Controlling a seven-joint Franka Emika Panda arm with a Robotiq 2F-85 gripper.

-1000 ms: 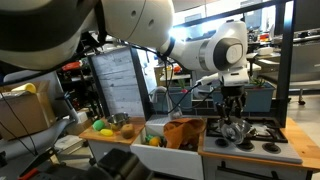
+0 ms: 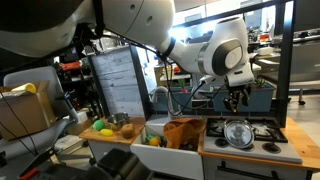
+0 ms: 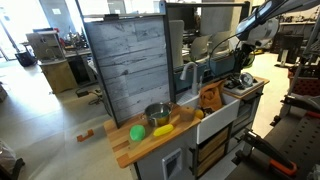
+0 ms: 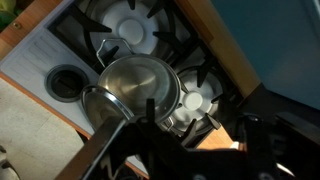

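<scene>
A silver lid (image 2: 238,134) stands tilted at the front of the stovetop, its round face towards exterior view 1. In the wrist view, the metal pot (image 4: 142,84) sits on the burners, and the lid (image 4: 101,106) overlaps its near side, apparently leaning on it. My gripper (image 2: 237,104) hangs above them, pointing down and apart from both. Its dark fingers are spread at the bottom of the wrist view, part open, with nothing seen between them. In exterior view 2 the gripper is too small to read.
Left of the stove (image 2: 276,149) is a white sink (image 2: 150,154) with an orange cloth (image 2: 184,132) over its edge. Further left, another pot (image 2: 119,119) and yellow and green items stand on the wooden counter. A blue panel (image 2: 247,97) rises behind the stove.
One second ago my gripper was down at the lid and pot. It has risen clear of them. The lid stays at the stove front.
</scene>
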